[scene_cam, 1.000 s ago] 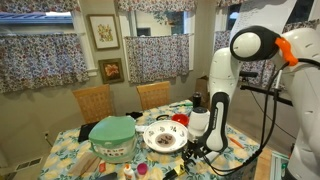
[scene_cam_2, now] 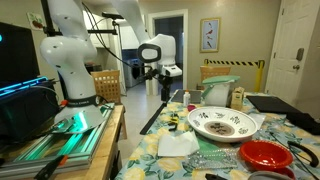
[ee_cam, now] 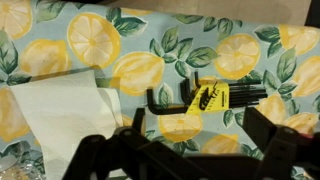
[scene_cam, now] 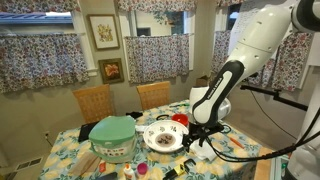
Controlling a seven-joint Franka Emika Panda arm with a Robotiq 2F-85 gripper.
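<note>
In the wrist view a black hex key set (ee_cam: 205, 97) in a yellow holder lies flat on the lemon-print tablecloth. My open gripper is above the cloth, its dark fingers spread at the bottom of that view, with nothing held between them. The key set is ahead of the fingers and apart from them. A white paper napkin (ee_cam: 62, 120) lies to its left. In exterior view 2 the gripper (scene_cam_2: 165, 97) hangs over the table's near edge, and the key set (scene_cam_2: 173, 123) shows small on the cloth below.
A large white bowl (scene_cam_2: 222, 124), a red pan (scene_cam_2: 266, 154) and a clear plastic container (scene_cam_2: 212, 160) occupy the table beyond the napkin. A green and white basket (scene_cam: 114, 140) stands on the left in exterior view 1. The table edge borders a bare floor (ee_cam: 285, 10).
In exterior view 1 the arm's wrist and gripper have shifted over the last second, tilting and moving slightly. The table items look unmoved.
</note>
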